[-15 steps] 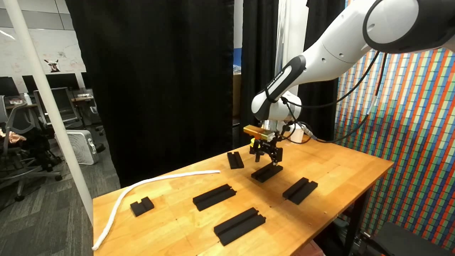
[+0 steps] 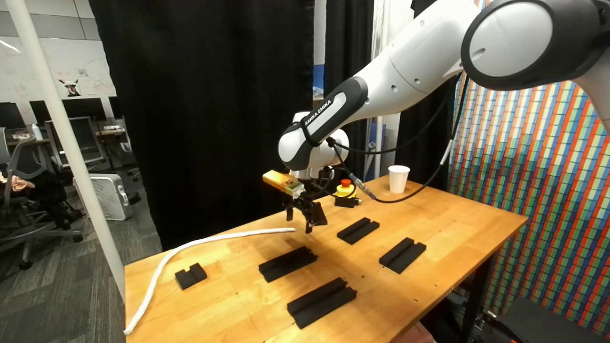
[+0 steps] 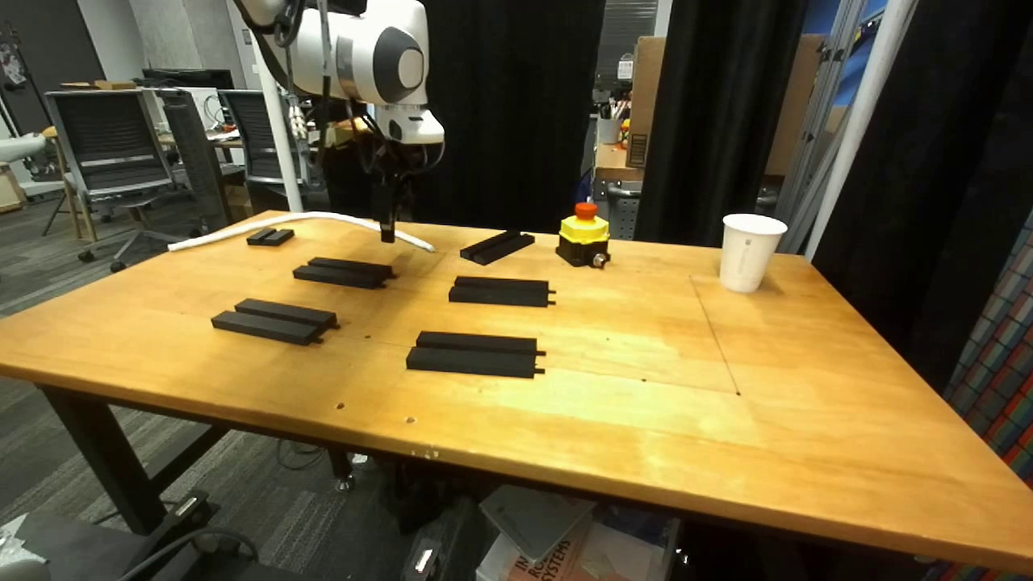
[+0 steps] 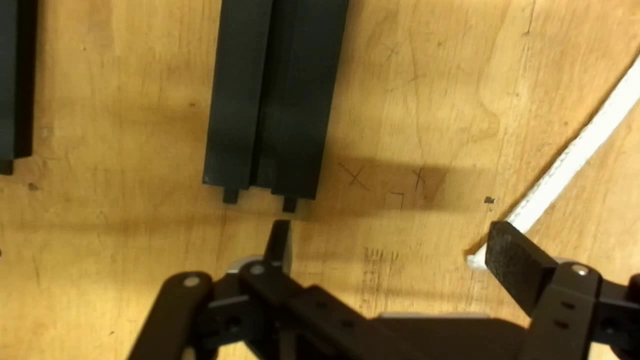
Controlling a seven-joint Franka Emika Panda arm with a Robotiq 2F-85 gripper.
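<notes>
Open and empty, my gripper hangs above the table near the free end of a white rope point(image 4: 561, 171). In the wrist view its right finger point(image 4: 517, 264) overlaps the rope's end from above, while the left finger point(image 4: 279, 246) is just below the pegs of a black grooved block point(image 4: 276, 90). The rope point(image 2: 188, 243) curves along the table's left and back edges in exterior view 1. Several black grooved blocks lie apart on the wood, among them a short one point(image 2: 190, 276), a front one point(image 2: 321, 302) and a right one point(image 2: 402, 255).
A yellow emergency-stop box with a red button point(image 3: 583, 236) stands at the back, and a white paper cup point(image 3: 750, 252) farther right. The right part of the wooden table point(image 3: 823, 416) is otherwise clear. Black curtains hang behind the back edge.
The arm has swung left in exterior view 1, from over the back blocks towards the rope's end. The gripper now partly covers the rearmost block there. Rope and blocks have stayed put.
</notes>
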